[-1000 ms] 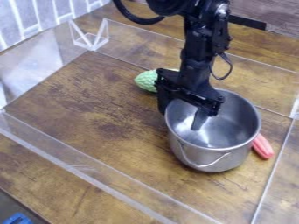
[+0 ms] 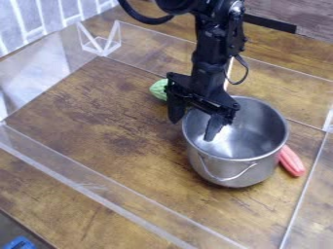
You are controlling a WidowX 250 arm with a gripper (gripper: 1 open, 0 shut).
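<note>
A black robot gripper [image 2: 204,112] reaches down from the top over the left rim of a steel pot [image 2: 237,156], its fingers at and inside the rim; whether they are shut on the rim cannot be told. A green textured object [image 2: 159,88] lies behind the gripper on the left, partly hidden. A pink-red object [image 2: 290,162] lies against the pot's right side.
The wooden tabletop [image 2: 92,136] is clear to the left and front, bordered by clear plastic edging. A blue item [image 2: 19,242] is at the bottom left corner. A white brick wall is at the top left.
The arm and gripper have shifted slightly up and to the left, and the pot has moved slightly with them. Little else differs.
</note>
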